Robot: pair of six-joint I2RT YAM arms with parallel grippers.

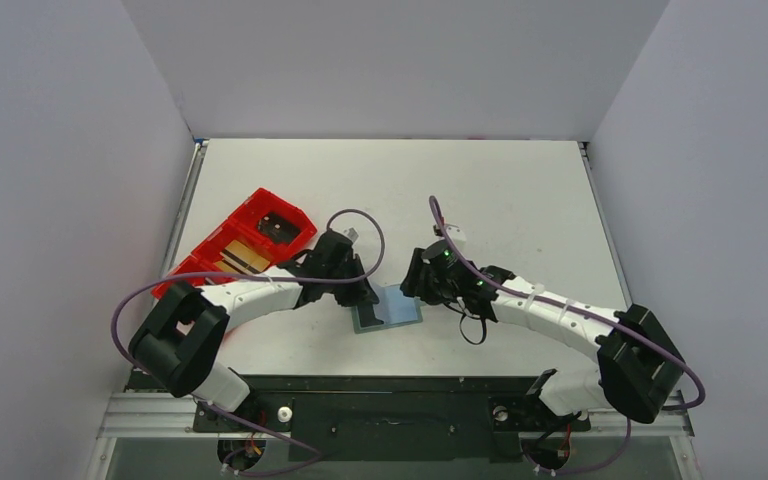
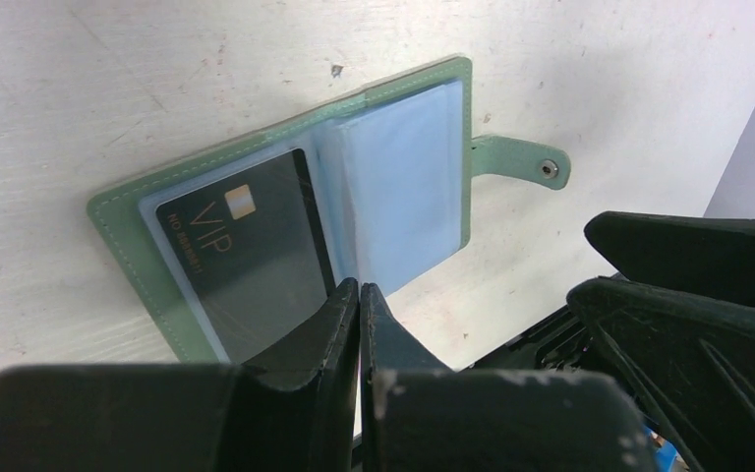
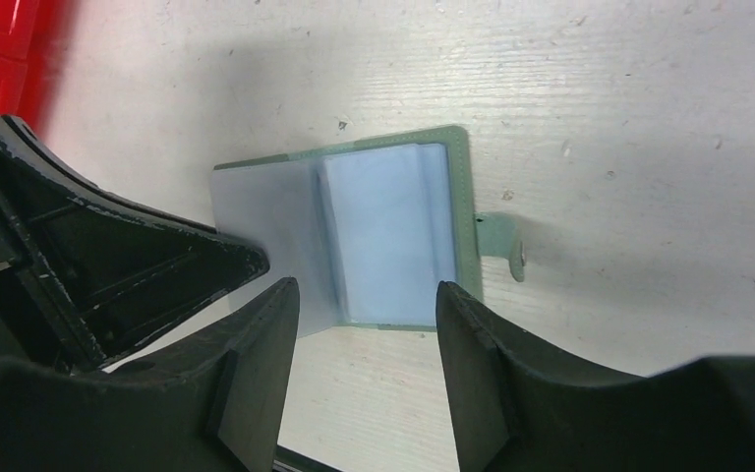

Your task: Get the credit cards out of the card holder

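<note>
The green card holder (image 2: 123, 202) lies spread open on the table, its clear bluish sleeves (image 2: 408, 187) showing and its snap strap (image 2: 526, 164) out to the right. A black VIP card (image 2: 256, 256) shows flat on the holder's left side in the left wrist view. Over the holder's near part, my left gripper is shut, with nothing seen between its fingers. My right gripper is open and empty near the holder's right side. In the right wrist view, a sleeve page (image 3: 280, 231) on the holder's left hides the black card.
A red divided bin (image 1: 260, 215) stands at the left, holding dark and tan items. The two grippers are close together over the holder. The table (image 1: 500, 190) is clear behind and to the right.
</note>
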